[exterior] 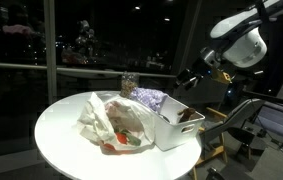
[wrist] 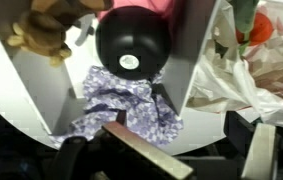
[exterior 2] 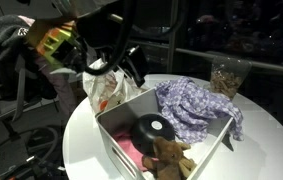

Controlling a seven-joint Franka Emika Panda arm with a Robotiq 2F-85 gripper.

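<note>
My gripper is open above the table, with nothing between its fingers; in exterior view 1 the gripper [exterior: 186, 82] hangs over the white box [exterior: 179, 135]. Inside that box, the wrist view shows a round black bowl [wrist: 131, 42], a brown plush toy [wrist: 41, 35] and a pink thing [wrist: 159, 6] partly covered by the bowl. A purple-and-white patterned cloth [exterior 2: 189, 108] lies across one end of the box, partly over its rim. Beside the box stands a crumpled whitish bag [exterior: 99, 112], with red and green items [wrist: 259, 28] at its opening.
A clear jar of brown bits [exterior 2: 229, 76] stands on the table behind the box. The left part of the round white table [exterior: 61, 130] is bare. Chairs [exterior: 243, 110] stand to the right, and dark windows lie behind.
</note>
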